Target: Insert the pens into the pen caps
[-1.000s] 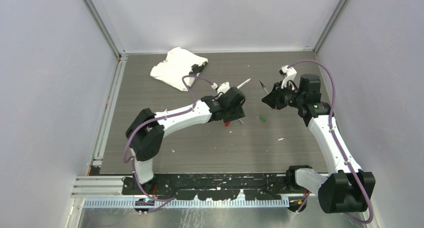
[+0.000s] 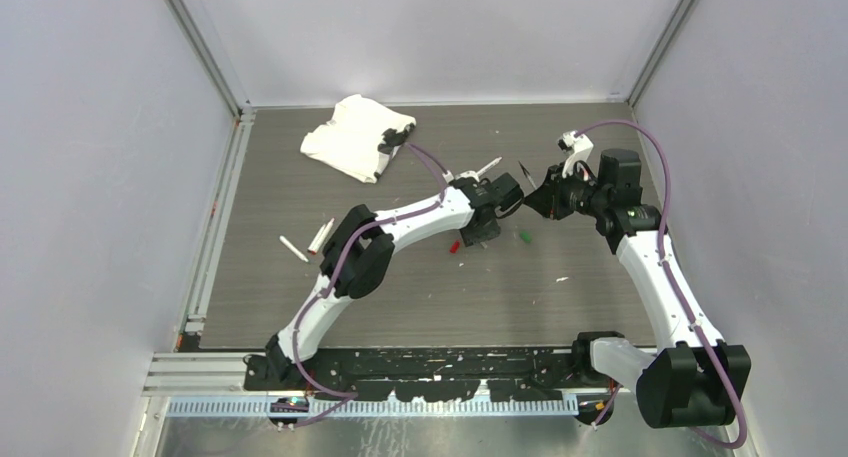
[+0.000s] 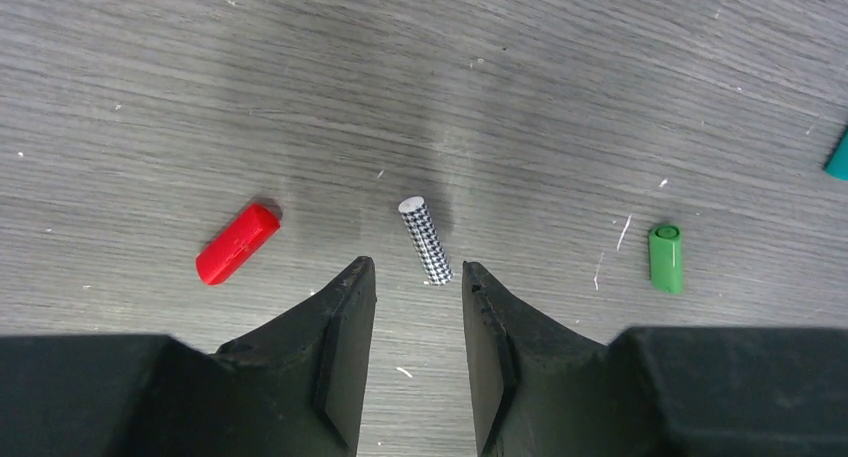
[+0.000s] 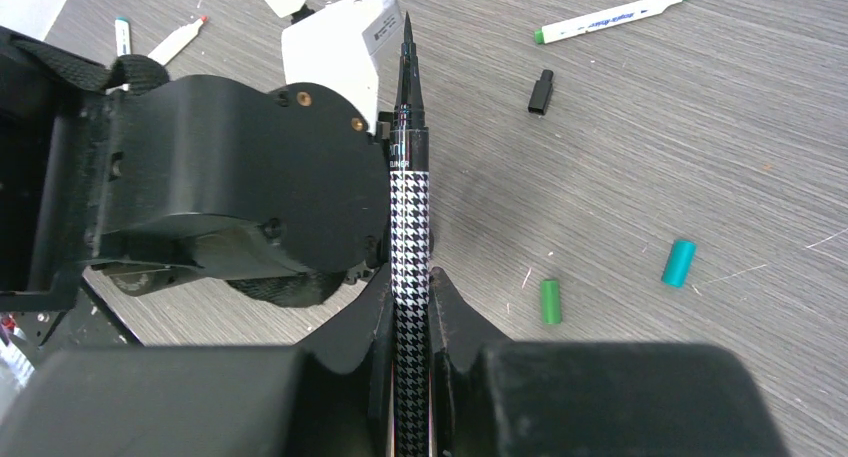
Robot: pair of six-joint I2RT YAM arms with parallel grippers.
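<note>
A black-and-white houndstooth pen cap [image 3: 426,242] lies on the table in the left wrist view. Above it, my left gripper is part open, with a gap between its fingertips and nothing gripped; how far it hangs over the cap is hard to judge. A houndstooth pen [image 4: 409,217], uncapped with its black tip pointing up, is clamped by my right gripper. Other caps lie loose: red [image 3: 238,244], green [image 3: 666,259], teal [image 4: 678,263] and black [image 4: 541,92]. The pen's lower part shows between the right fingers.
A green-ended white marker [image 4: 615,17] lies at the back. Several white markers [image 2: 293,249] rest at the left side. A white cloth [image 2: 345,142] sits at the back left. The front middle of the table is mostly clear.
My left arm has moved to the right across the table, its gripper shifting right over the cap and uncovering markers at the left. The right arm and its pen have stayed still.
</note>
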